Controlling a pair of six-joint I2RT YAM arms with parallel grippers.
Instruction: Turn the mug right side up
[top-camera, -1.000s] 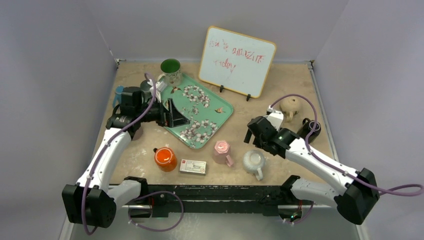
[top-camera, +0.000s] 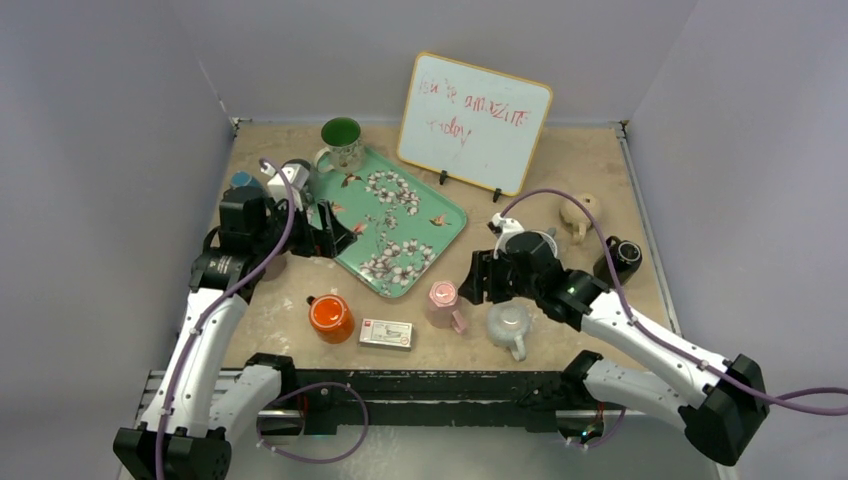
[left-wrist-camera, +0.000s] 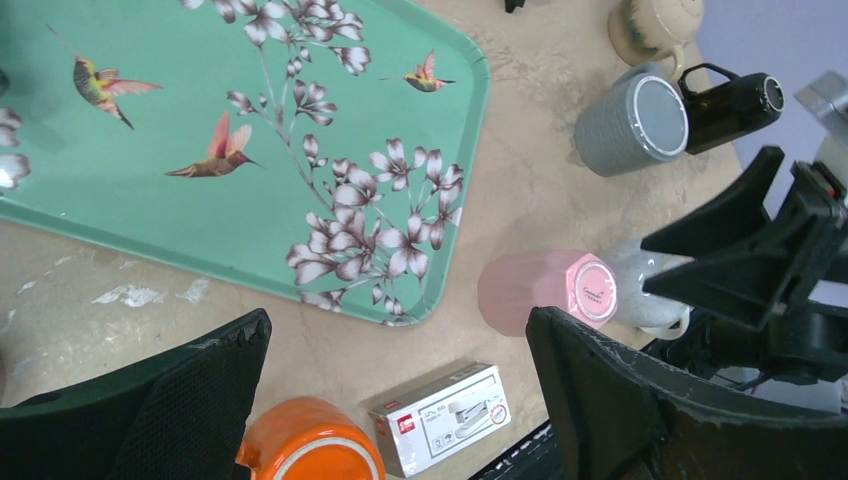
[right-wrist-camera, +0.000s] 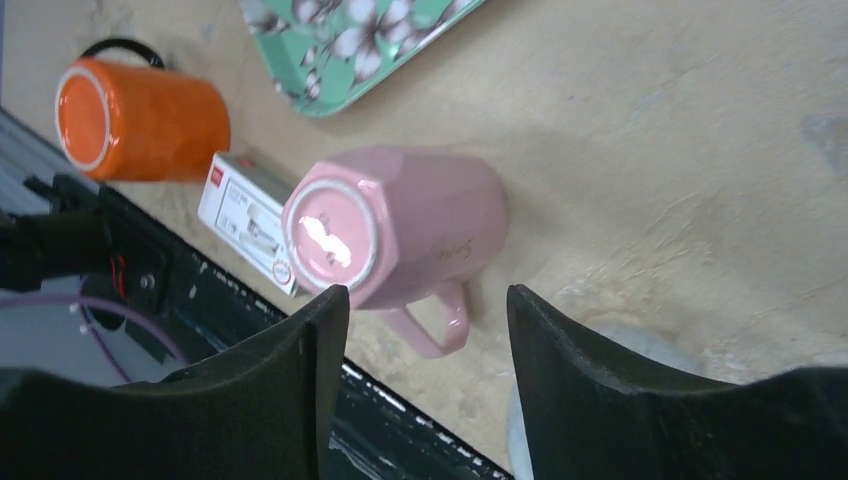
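Observation:
A pink mug (top-camera: 443, 303) sits upside down near the front middle; in the right wrist view (right-wrist-camera: 430, 215) its round base and lower handle show. My right gripper (top-camera: 478, 280) hangs just behind and right of it, fingers apart, nothing between; the mug lies ahead of its fingers (right-wrist-camera: 310, 400). My left gripper (top-camera: 332, 225) is over the tray's left side, open and empty. An orange mug (top-camera: 331, 318) sits upside down at front left; a green mug (top-camera: 340, 145) stands upright at the back.
A green tray (top-camera: 440, 215), a small box (top-camera: 386, 334), a white mug (top-camera: 508, 325), a black mug (top-camera: 620, 262), a cream mug (top-camera: 578, 215) and a whiteboard (top-camera: 473, 120) surround it. Bare table lies between tray and cream mug.
My right gripper has moved left and forward, toward the pink mug. My left arm has shifted slightly left. The objects are where they were.

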